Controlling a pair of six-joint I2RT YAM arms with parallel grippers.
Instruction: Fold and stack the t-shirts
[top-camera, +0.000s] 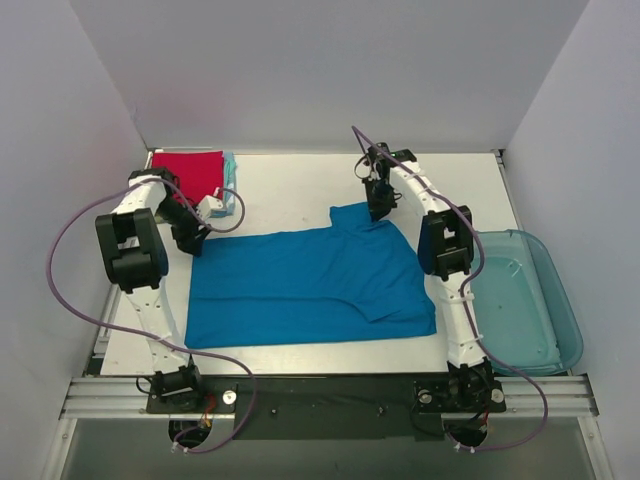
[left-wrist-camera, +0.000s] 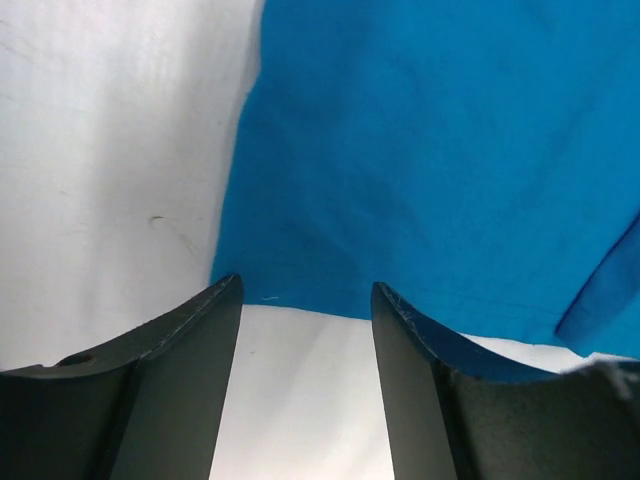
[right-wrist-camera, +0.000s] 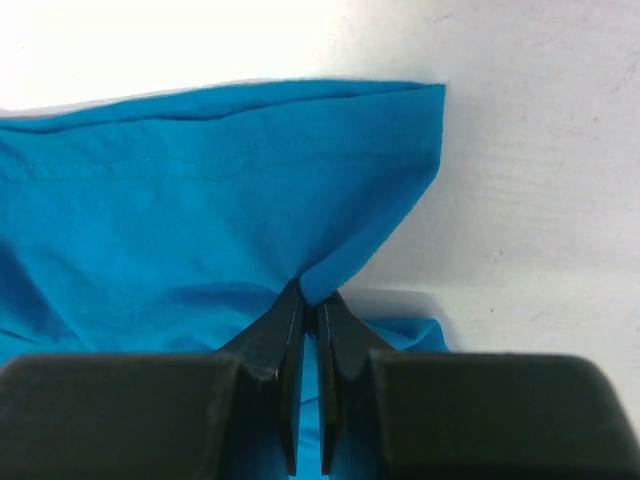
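Observation:
A blue T-shirt (top-camera: 290, 275) is spread across the middle of the white table, its far right part bunched and folded over. My left gripper is open above the shirt's far left corner (left-wrist-camera: 250, 260), with nothing held. My right gripper is shut on a folded edge of the blue cloth (right-wrist-camera: 200, 200) at the shirt's far right part.
A red folded cloth (top-camera: 185, 165) lies at the back left on light blue and green items, partly behind my left arm. An empty teal bin (top-camera: 515, 300) stands at the right. The back middle of the table (top-camera: 280, 185) is bare.

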